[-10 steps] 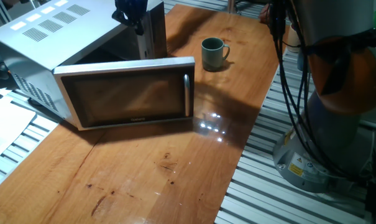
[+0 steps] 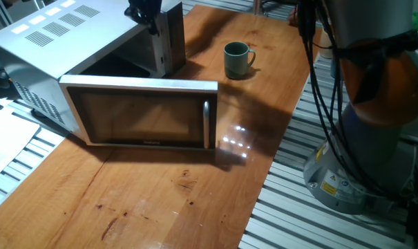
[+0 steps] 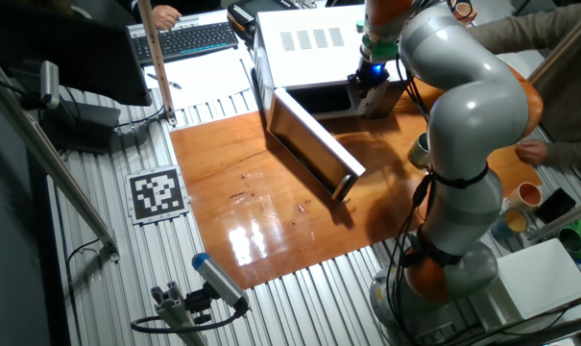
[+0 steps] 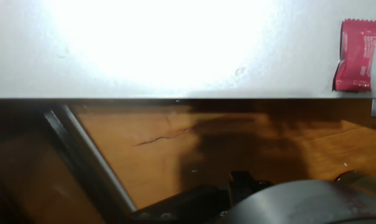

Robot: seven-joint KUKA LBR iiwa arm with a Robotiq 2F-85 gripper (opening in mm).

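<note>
A silver microwave [image 2: 81, 34] stands at the table's left in exterior view 1, its dark-windowed door [image 2: 139, 117] swung wide open. The door handle [image 2: 206, 124] is on the free edge, away from the gripper. My black gripper [image 2: 152, 25] hangs beside the microwave's open front, near the side opposite the door hinge. In exterior view 2 the gripper [image 3: 365, 79] shows at the same front edge, above the cavity. Only dark parts of its fingers [image 4: 239, 186] appear at the bottom of the wrist view, so their spacing is unclear. A green mug [image 2: 237, 60] stands upright on the table, apart from the gripper.
A red wrapped sweet [image 4: 357, 56] lies on the microwave's top. Bare wooden table [image 2: 160, 200] extends in front of the door. A person's hand [image 3: 532, 152] rests at the right edge, near several cups. A marker board [image 3: 157, 194] lies left of the table.
The microwave door has swung further open, its free edge coming toward the exterior view 1 camera. The gripper has shifted little, and the mug stands where it was.
</note>
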